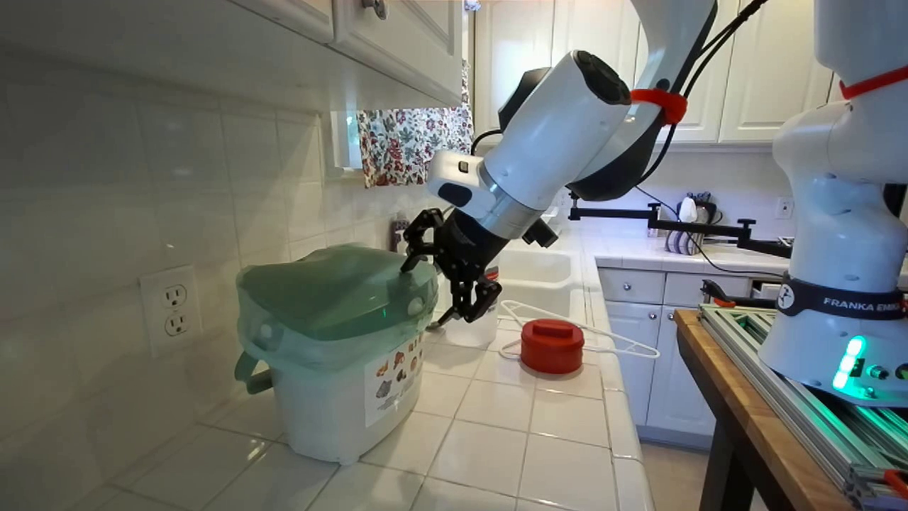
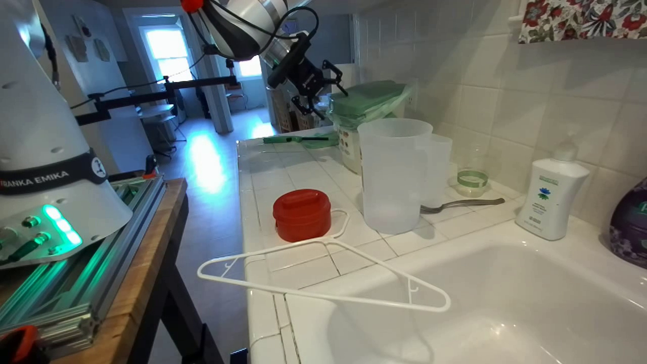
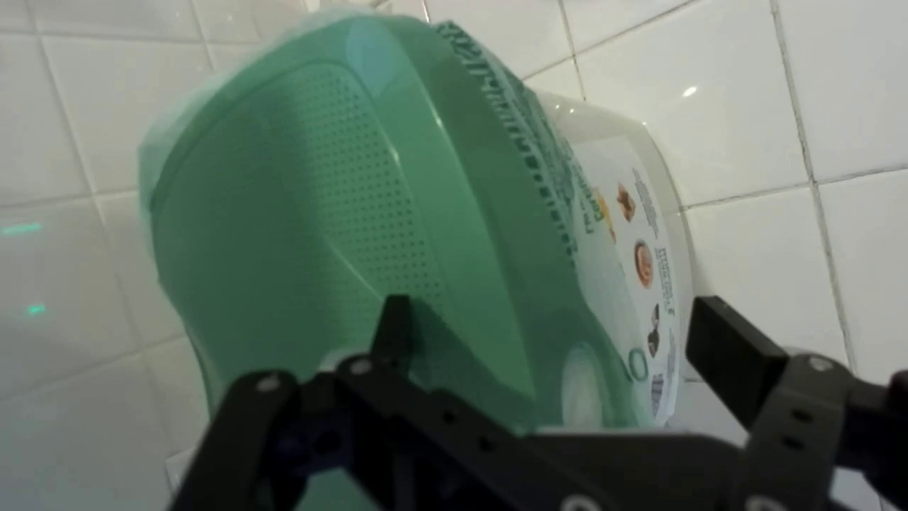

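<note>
A white bin (image 1: 340,400) with a green lid (image 1: 323,289) and a green bag around its rim stands on the tiled counter by the wall. My gripper (image 1: 440,288) is at the bin's sink-side edge, its fingers wide apart. In the wrist view one finger (image 3: 393,332) lies over the green lid (image 3: 289,213), while the other finger (image 3: 733,353) is outside the bin, beyond its printed label (image 3: 634,255). Nothing is held between them. Whether the finger over the lid presses on it, I cannot tell.
A red container (image 2: 302,215), a white hanger (image 2: 327,295), a frosted pitcher (image 2: 394,182) and a spoon (image 2: 464,205) lie between bin and sink (image 2: 515,291). Upper cabinets (image 1: 400,42) overhang the bin. Bare tiles (image 1: 511,443) lie to its right.
</note>
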